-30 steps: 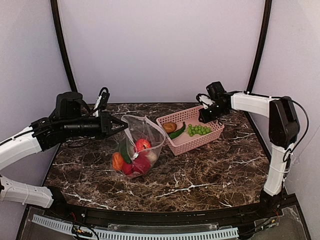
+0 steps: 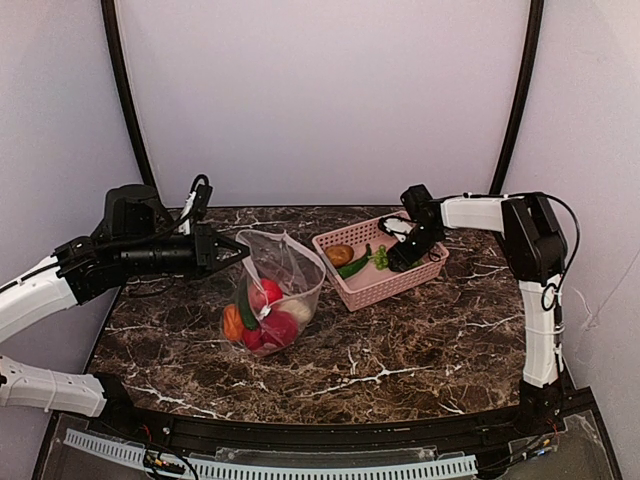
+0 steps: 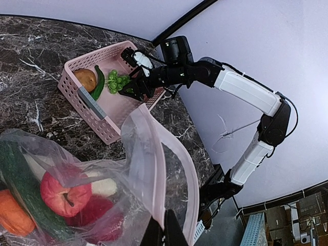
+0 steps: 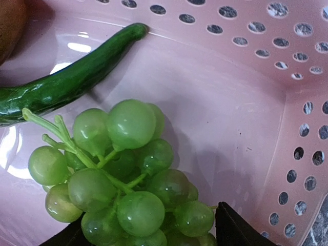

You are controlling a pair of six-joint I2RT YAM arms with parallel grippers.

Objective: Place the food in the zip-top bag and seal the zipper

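The zip top bag holds a red apple, a cucumber and other produce. My left gripper is shut on the bag's rim, which rises from its fingers in the left wrist view. My right gripper is down inside the pink basket, around the green grapes, its fingertips largely hidden under them; whether it grips them I cannot tell. A green cucumber-like vegetable and a brown round item lie left of the grapes.
The marble tabletop is clear at the front and behind the bag. Walls stand at the back and both sides.
My right gripper has moved down and left into the basket onto the grapes. The left gripper and bag have shifted slightly left.
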